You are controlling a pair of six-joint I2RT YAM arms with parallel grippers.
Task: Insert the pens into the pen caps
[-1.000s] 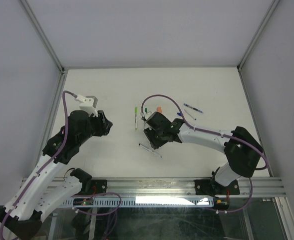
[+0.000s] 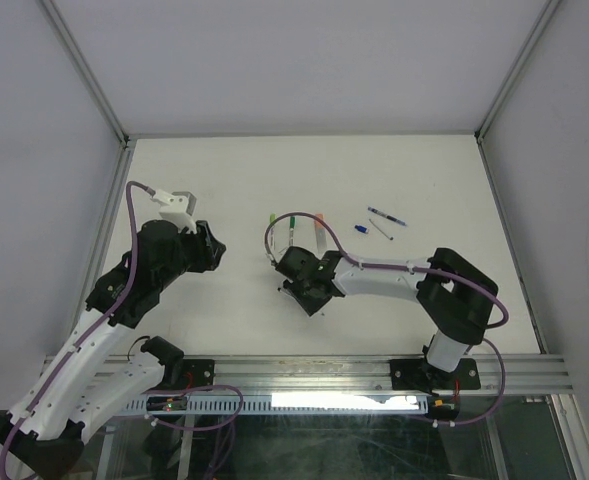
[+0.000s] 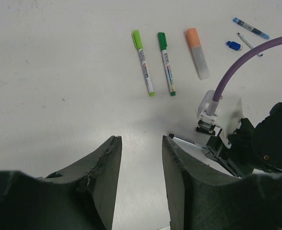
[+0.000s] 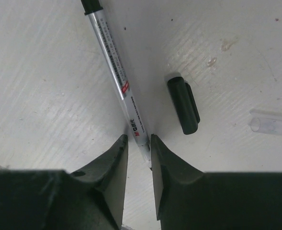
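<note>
My right gripper is low over a silver pen (image 4: 117, 72), its fingers part open on either side of the tip end, with a dark green cap (image 4: 183, 104) beside it and a clear tube (image 4: 270, 124) to the right. My left gripper hangs open and empty at the left. In the left wrist view lie a lime green pen (image 3: 144, 67), a green pen (image 3: 167, 67), an orange-capped clear marker (image 3: 198, 55), a blue pen (image 3: 251, 28), a white pen (image 3: 246, 40) and a blue cap (image 3: 234, 45).
The white table (image 2: 194, 160) is clear at the back and around the left gripper. Grey walls enclose it at the sides and back.
My right gripper has moved down toward the front-left, onto the pen lying near the table's front. The left arm has stayed still.
</note>
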